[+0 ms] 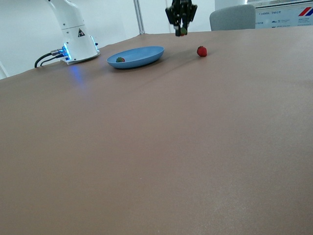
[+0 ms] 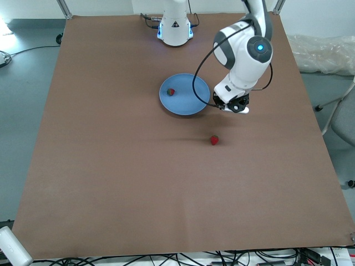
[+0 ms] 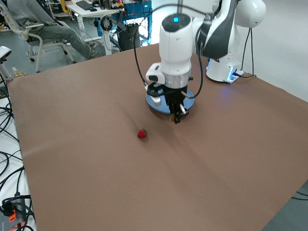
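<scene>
A blue plate point(image 2: 184, 102) point(image 1: 139, 58) lies on the brown table, with a strawberry point(image 2: 171, 92) point(image 1: 120, 59) on it. A second strawberry point(image 2: 214, 140) point(image 1: 202, 51) point(image 3: 142, 134) lies on the bare table in front of the plate. My gripper point(image 1: 181, 29) point(image 3: 178, 118) is raised above the table beside the plate; in the top view something green and small shows at its fingertips, apparently a strawberry. In the left view the fingers are mostly hidden by the arm's white housing point(image 2: 244, 75).
The brown table point(image 2: 138, 183) is largely clear across its front and left. A white robot base point(image 2: 174, 30) with cables stands at the back. A grey chair point(image 2: 346, 116) is beside the table's right edge in the left view.
</scene>
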